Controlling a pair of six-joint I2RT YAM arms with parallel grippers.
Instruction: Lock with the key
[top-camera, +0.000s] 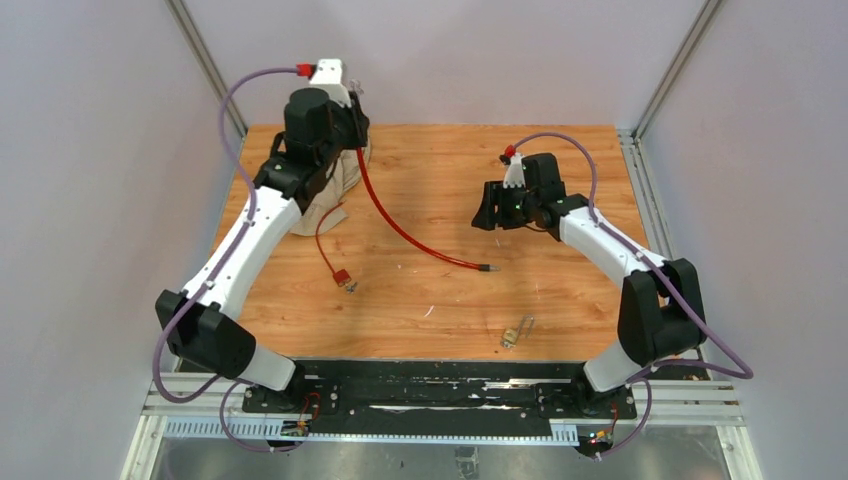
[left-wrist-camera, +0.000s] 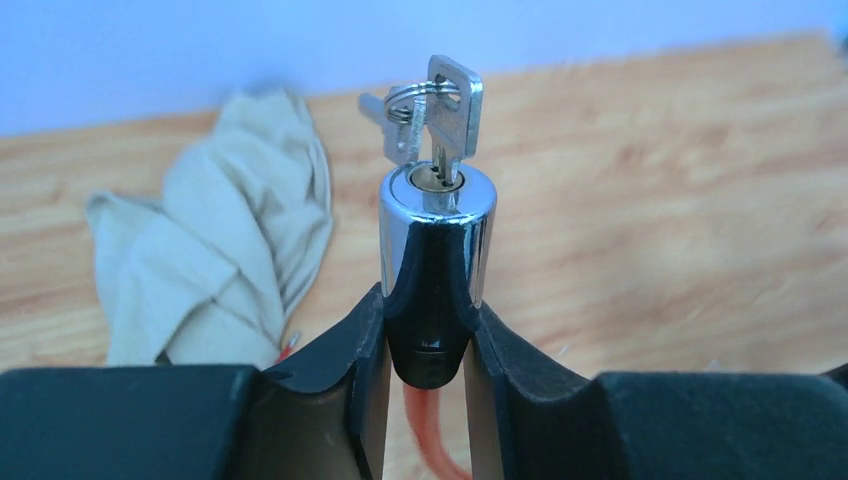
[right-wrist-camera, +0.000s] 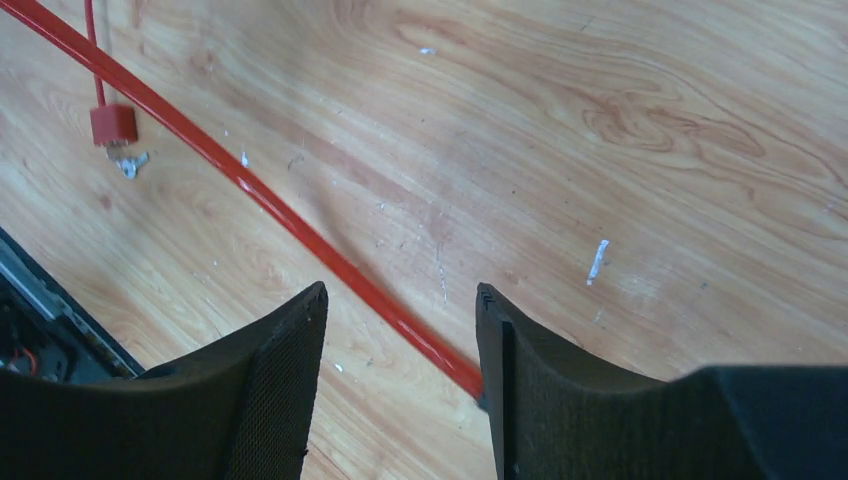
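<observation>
A chrome lock cylinder (left-wrist-camera: 437, 230) stands upright between the fingers of my left gripper, which is shut on it and raised over the back left in the top view. Silver keys (left-wrist-camera: 455, 105) on a ring sit in its top. A red cable (top-camera: 385, 210) hangs from below it down to a dark tip (top-camera: 487, 268) on the table. My right gripper is part open with nothing between its fingers, above the right middle, with the cable lying beneath it.
A beige cloth (left-wrist-camera: 230, 240) lies at the back left. A red-bodied padlock (right-wrist-camera: 113, 125) on a thin cable lies at left middle, a brass padlock (top-camera: 510, 336) near the front right. The table (top-camera: 450, 180) is otherwise largely clear.
</observation>
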